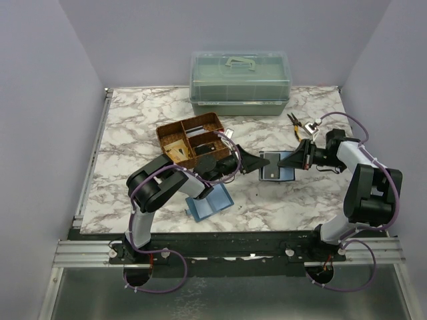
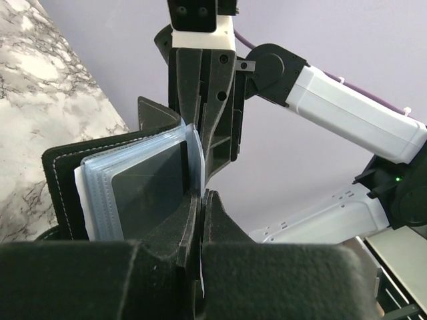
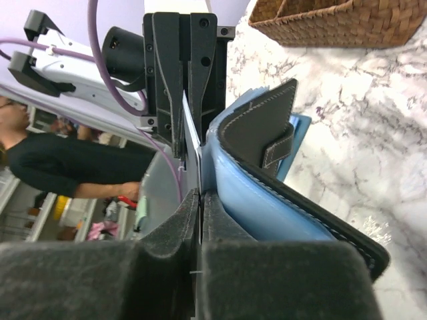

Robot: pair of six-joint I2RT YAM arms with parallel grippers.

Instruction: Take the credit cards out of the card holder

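Observation:
The open card holder (image 1: 277,167), with black cover and blue plastic sleeves, is held in the air between both grippers. In the left wrist view its sleeves (image 2: 147,187) hold a dark card; the right wrist view shows its black flap (image 3: 260,127) and blue inside. My left gripper (image 1: 249,167) is shut at the holder's left side, on what looks like a thin sleeve or card edge. My right gripper (image 1: 301,160) is shut at the other side, apparently on a thin edge of the holder; its fingertips are partly hidden.
A woven divided basket (image 1: 167,130) sits left of centre at the back, beside a green lidded box (image 1: 240,87). Blue card trays (image 1: 213,203) lie front left. Pliers (image 1: 294,123) lie behind the right gripper.

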